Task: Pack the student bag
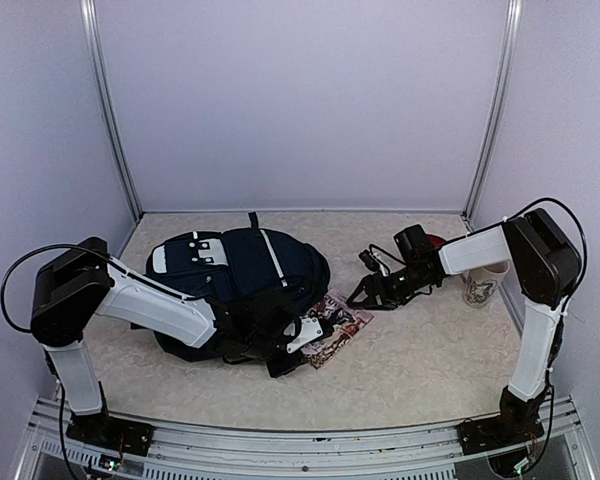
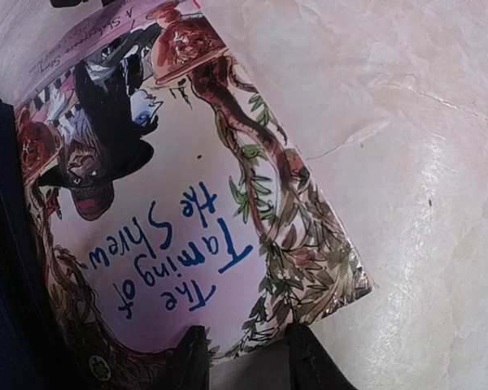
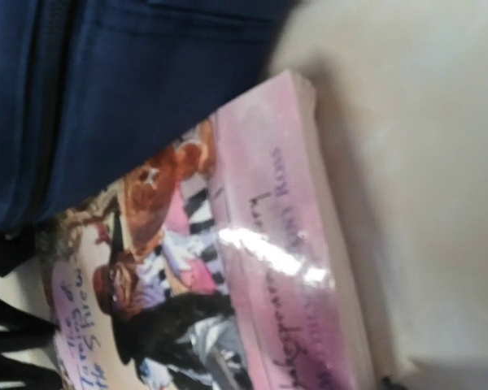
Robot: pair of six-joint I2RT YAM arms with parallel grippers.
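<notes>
A book titled The Taming of the Shrew lies flat beside the navy backpack [image 1: 238,262], partly under its edge in the right wrist view [image 3: 187,268]. My left gripper is low at the book's bottom edge, shut on that edge. In the top view my right gripper [image 1: 365,295] hovers beside the book's far pink end; how far its fingers stand apart is hard to tell.
A patterned cup [image 1: 480,290] stands at the right behind the right arm, with something red near it. The front right of the table [image 1: 430,370] is clear.
</notes>
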